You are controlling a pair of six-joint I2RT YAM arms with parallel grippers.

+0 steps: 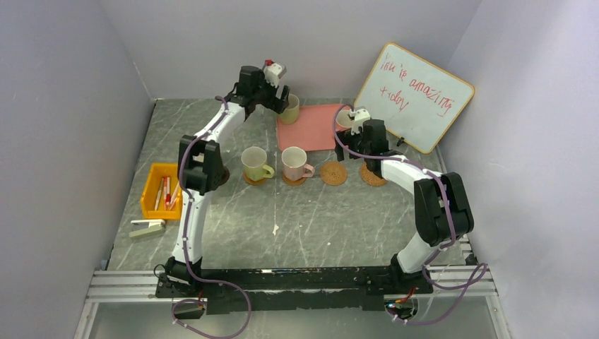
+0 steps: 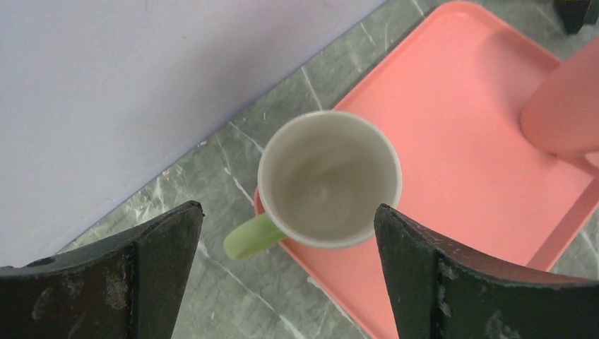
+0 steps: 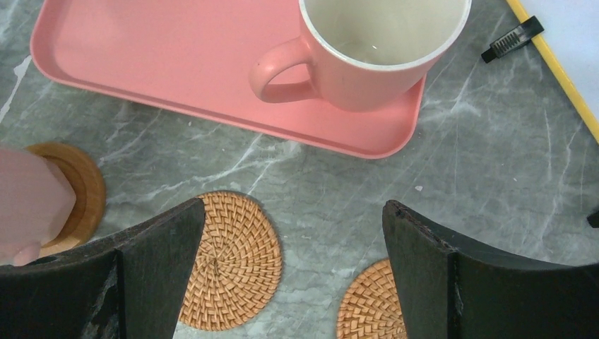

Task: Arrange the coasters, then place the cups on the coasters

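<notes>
A green-handled cup [image 2: 328, 180] stands upright at the left end of the pink tray [image 1: 311, 131]. My left gripper hangs open over it, with the cup's rim showing between the spread fingers and nothing gripped. At the tray's right end sits a pink cup [image 3: 367, 78]. My right gripper is open and empty, in front of that cup. Below it lie two bare woven coasters, the left coaster [image 3: 233, 261] and the right coaster [image 3: 372, 307]. A green cup [image 1: 253, 164] and another pink cup [image 1: 293, 164] rest on coasters mid-table.
A whiteboard [image 1: 415, 95] leans at the back right. On the left are a yellow bin [image 1: 150, 192] with markers and a white-green object [image 1: 146, 229] in front of it. The middle of the table's front half [image 1: 318, 233] is clear.
</notes>
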